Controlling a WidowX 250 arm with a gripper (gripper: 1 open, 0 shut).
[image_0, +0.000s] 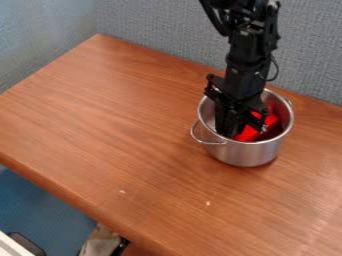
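A steel pot (241, 152) with a wire side handle stands on the right part of the wooden table. My black gripper (235, 124) reaches down into it, its lower end below or at the rim. A red object (262, 124) lies inside the pot, partly hidden behind the gripper. The fingers are dark and mostly hidden, and whether anything is between them does not show.
The wooden table (100, 130) is clear to the left and in front of the pot. A grey padded wall runs behind it. Some objects sit below the table's edge at the lower left.
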